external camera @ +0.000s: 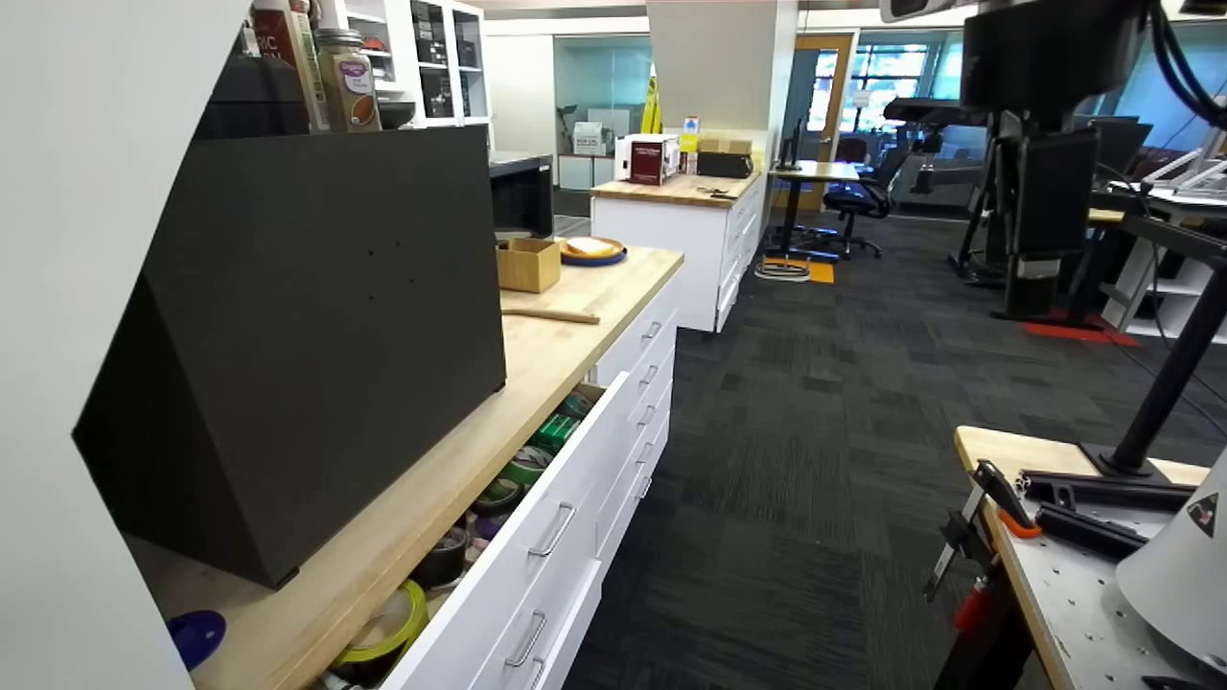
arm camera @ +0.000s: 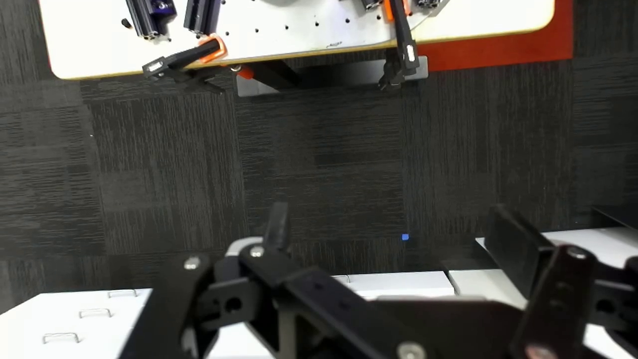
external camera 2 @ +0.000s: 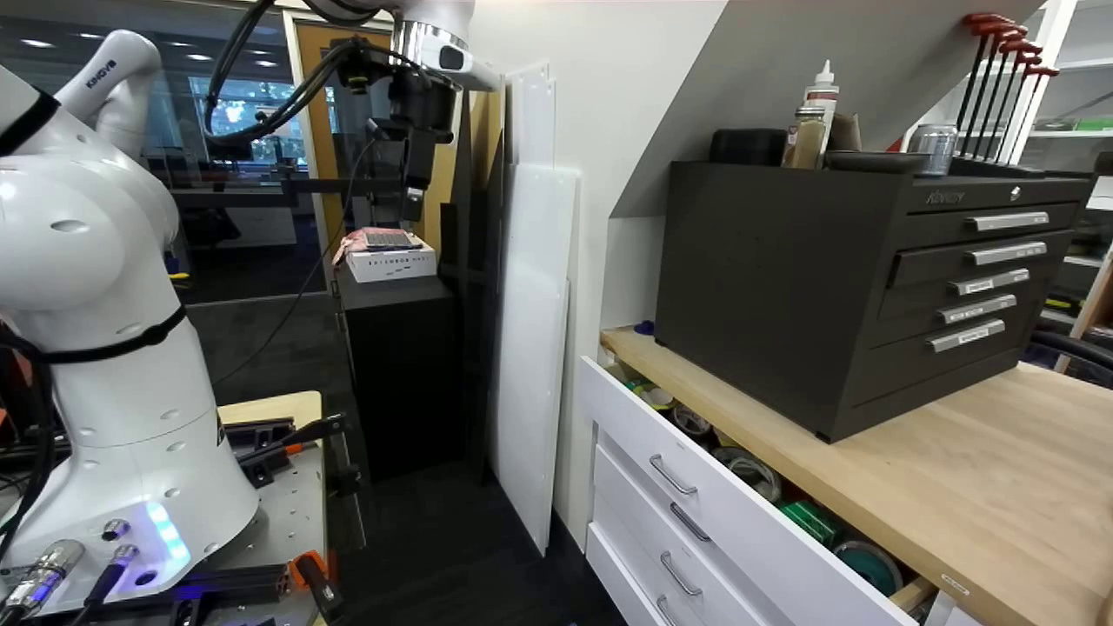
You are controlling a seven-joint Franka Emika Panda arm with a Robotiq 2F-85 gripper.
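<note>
My gripper is open in the wrist view, its two black fingers (arm camera: pixel 277 226) standing wide apart with dark carpet, a small blue square and part of the white drawers showing between them. Exterior view 2 has the gripper (external camera 2: pixel 415 193) hanging downward, well to the left of the dark tool chest (external camera 2: pixel 777 282). A white drawer (external camera 2: pixel 720 496) below the wooden counter (external camera 2: pixel 1002 469) is pulled out. Rolls of tape lie inside, among them a yellow-rimmed roll (external camera: pixel 397 621) and a green one (external camera 2: pixel 868 567). The gripper is apart from the drawer and touches nothing that I can see.
Black clamps (arm camera: pixel 403 39) jut from the edge of the robot's table (arm camera: pixel 299 39). Open carpet (external camera: pixel 782 494) lies between table and drawers. On the counter's far part are a small wooden box (external camera: pixel 529 265) and a wooden stick (external camera: pixel 552 315). A white panel (external camera 2: pixel 534 313) leans on the wall.
</note>
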